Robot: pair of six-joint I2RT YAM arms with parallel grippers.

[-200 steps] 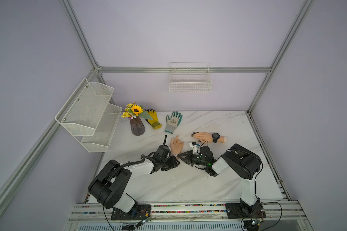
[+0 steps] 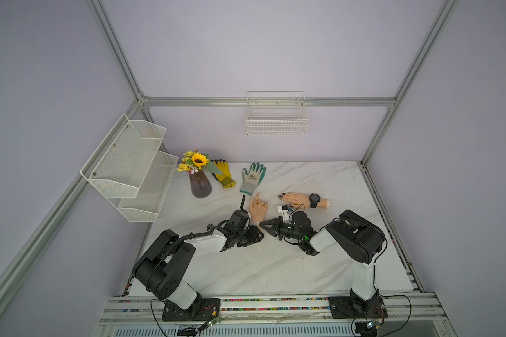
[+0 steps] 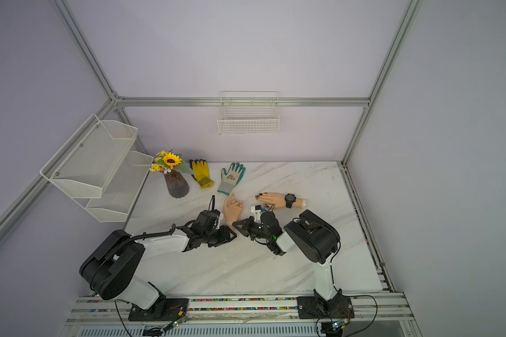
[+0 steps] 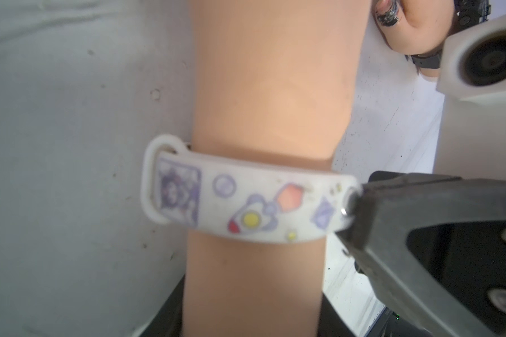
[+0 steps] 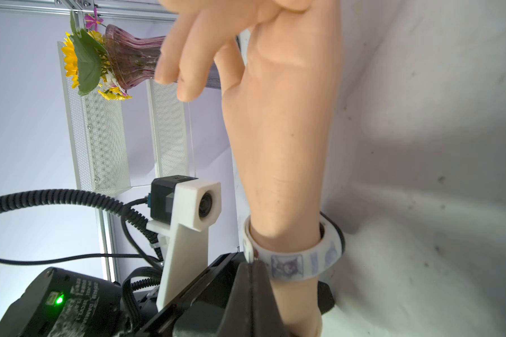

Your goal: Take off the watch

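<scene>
A flesh-coloured model hand wears a white strap with printed cartoons round its wrist. My left gripper is low at that wrist, shut on it as far as shows, fingers partly hidden. My right gripper comes from the right; its fingers are shut together against the strap, which in the left wrist view loops out on one side and has a dark fingertip at the other end. A second model hand wears a black watch.
A grey-green glove, a yellow glove and a vase of flowers lie or stand behind. White mesh shelves hang at the left. The table's front and back right are clear.
My left gripper has shifted slightly right and upward in the top left view, and the model hand slightly with it. The right gripper has barely moved.
</scene>
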